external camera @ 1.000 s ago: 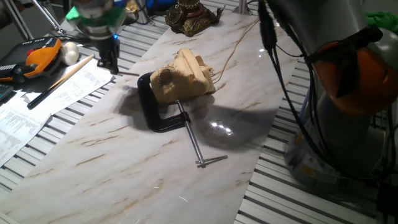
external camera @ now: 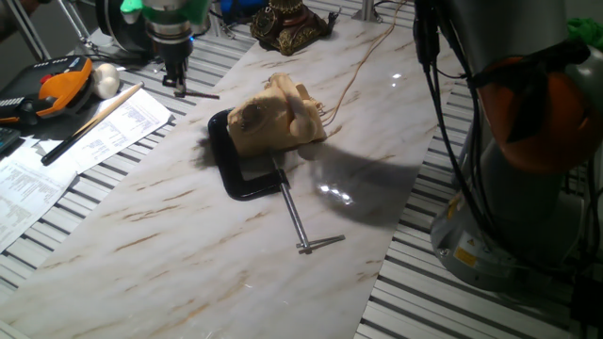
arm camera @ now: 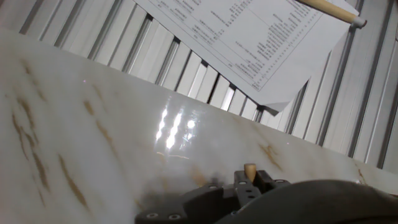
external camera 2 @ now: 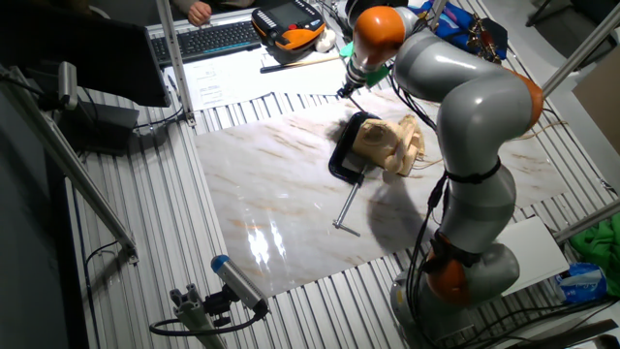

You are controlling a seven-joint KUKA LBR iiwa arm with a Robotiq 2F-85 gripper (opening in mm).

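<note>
My gripper (external camera: 179, 91) hangs at the far left edge of the marble board, its fingers shut on a thin stick (external camera: 203, 95). In the wrist view, the stick's pale wooden end (arm camera: 250, 171) stands up between the fingers. The thin length points toward a carved yellowish block (external camera: 273, 118), apart from it as far as I can tell. A black C-clamp (external camera: 226, 168) lies around the block's left side, its steel screw (external camera: 294, 215) reaching toward the front. From above, the carved block (external camera 2: 387, 143) and the clamp (external camera 2: 342, 160) lie beside the gripper (external camera 2: 345, 91).
An ornate dark figurine (external camera: 287, 26) stands at the back. Printed paper (external camera: 104, 132), a wooden-handled tool (external camera: 92, 124) and an orange-black device (external camera: 42, 89) lie left of the board. The front of the marble board (external camera: 170, 268) is clear.
The gripper has shifted right and slightly back with the stick in it. Its shadow around the clamp has shrunk. Block and clamp stay where they were.
</note>
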